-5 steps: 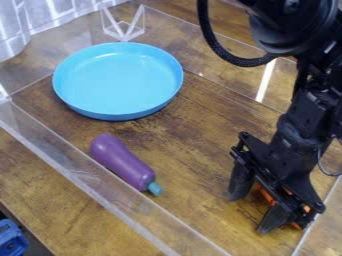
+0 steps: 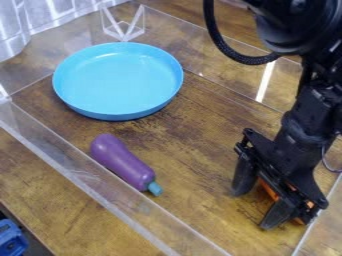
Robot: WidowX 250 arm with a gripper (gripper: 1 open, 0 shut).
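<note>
My black gripper (image 2: pixel 261 194) is low over the wooden board at the right, its fingers around an orange object (image 2: pixel 297 199) that is mostly hidden behind them. Whether the fingers are closed on it I cannot tell. A purple toy eggplant (image 2: pixel 122 160) with a teal tip lies on the board left of the gripper, apart from it. A blue round plate (image 2: pixel 118 83) sits at the back left.
Clear plastic walls (image 2: pixel 54 140) border the board at the left and back. A blue item (image 2: pixel 8 238) is at the bottom left corner. The middle of the board is clear.
The arm and gripper have shifted very slightly; the eggplant and plate stay where they were.
</note>
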